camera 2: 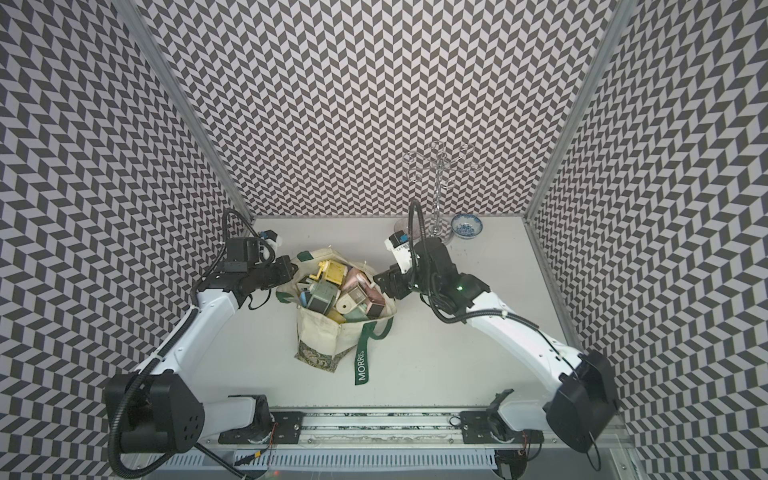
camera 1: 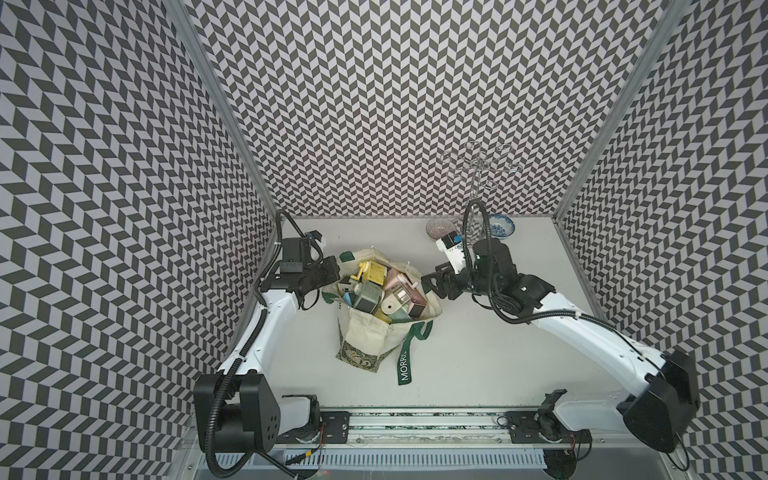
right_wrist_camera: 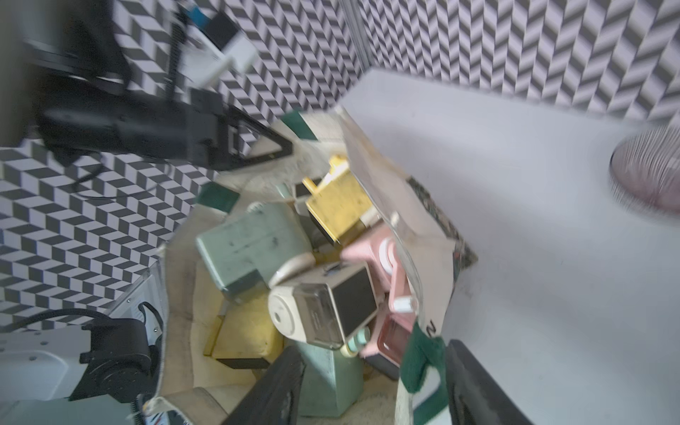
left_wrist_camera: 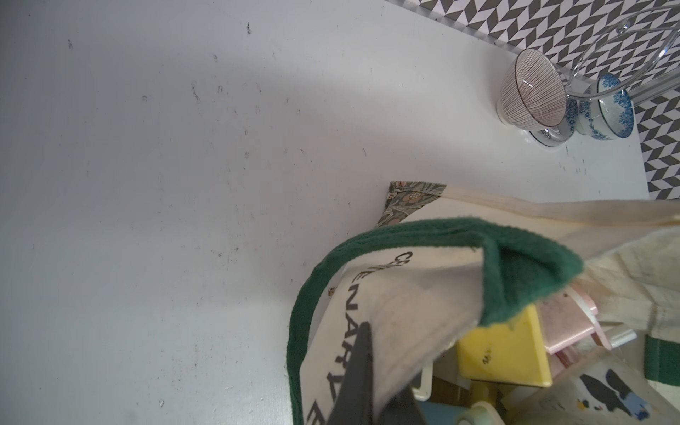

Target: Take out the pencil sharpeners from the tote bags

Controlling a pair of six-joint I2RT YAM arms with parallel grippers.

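Observation:
The cream tote bag [camera 1: 370,334] with green handles stands upright on the table, its mouth open. Inside are several pencil sharpeners: a yellow one [right_wrist_camera: 338,207], a grey-green one [right_wrist_camera: 251,244], a white one [right_wrist_camera: 357,294] on top, a pink one [right_wrist_camera: 375,251], and others partly buried. At the bag's left rim my left gripper is shut, the cloth wall pinched between its fingers. My right gripper is at the right rim with its fingers apart; the rim and a green handle [right_wrist_camera: 423,357] show between its fingers, not clamped.
Behind the bag, a striped bowl [left_wrist_camera: 542,92] and a blue-patterned bowl [camera 2: 466,225] stand near the back edge beside a clear rack [camera 2: 438,180]. A green strap [camera 1: 405,360] hangs down the bag's front. The table's front and right areas are bare.

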